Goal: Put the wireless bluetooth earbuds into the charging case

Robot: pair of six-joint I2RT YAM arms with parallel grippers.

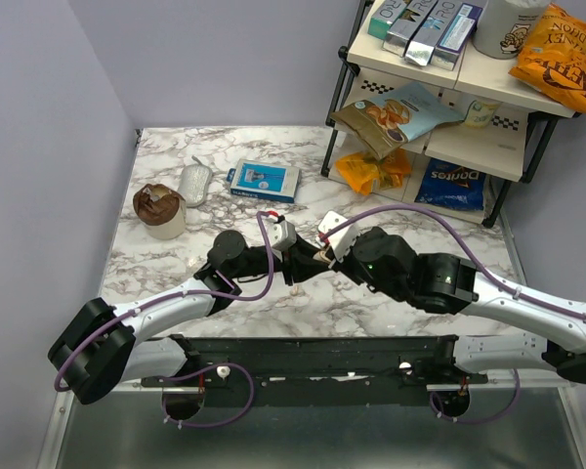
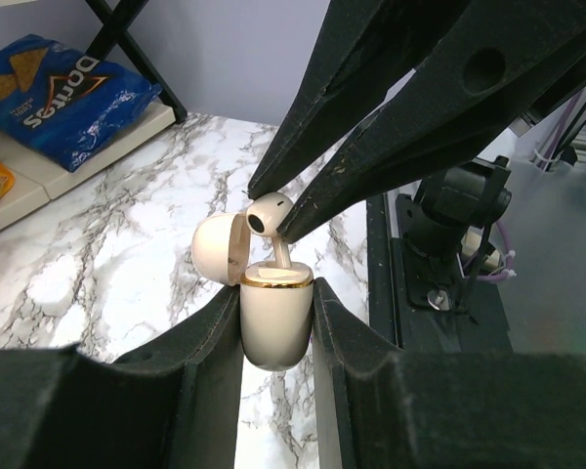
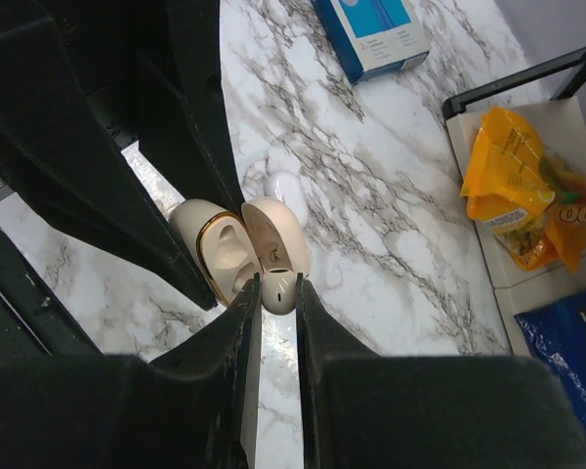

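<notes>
In the left wrist view my left gripper is shut around the body of a cream charging case with a gold rim. Its lid stands open. Just above the opening, my right gripper is shut on the head of a cream earbud. The earbud's stem points down at the case's mouth; how deep it reaches, I cannot tell. From the right wrist view, the earbud sits between the fingertips beside the open lid, with hollows visible in the case.
Both arms meet over the middle of the marble table. Behind them lies a blue box, with a grey pouch and a paper-bag container to its left. A snack shelf stands at the back right.
</notes>
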